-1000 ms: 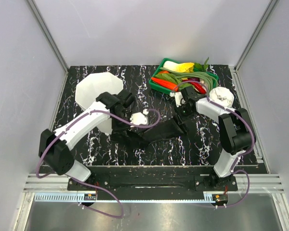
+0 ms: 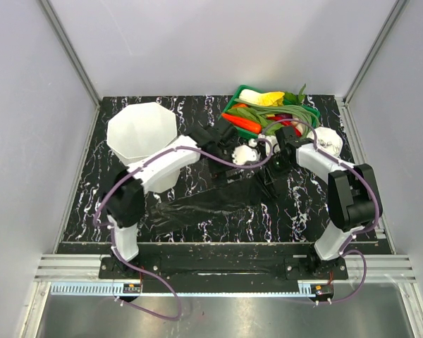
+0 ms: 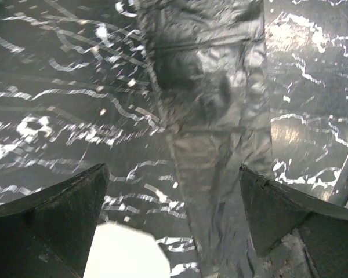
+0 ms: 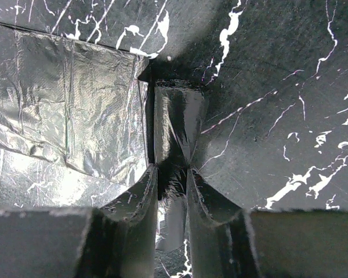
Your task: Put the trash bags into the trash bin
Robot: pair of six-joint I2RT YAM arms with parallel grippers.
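A long, flattened black trash bag lies diagonally across the front middle of the marble table. My left gripper is open above it; in the left wrist view the bag runs beneath, between the fingers. My right gripper is shut on the narrow folded end of the bag, beside a wider crinkled section. The white trash bin stands at the left of the top view, partly behind the left arm.
A green crate of vegetables sits at the back right, with a white crumpled item beside it. Bare table shows at the front right.
The left gripper has risen and moved toward the back right, away from the bag, which now lies stretched out. The right gripper has shifted slightly over the bag's right end.
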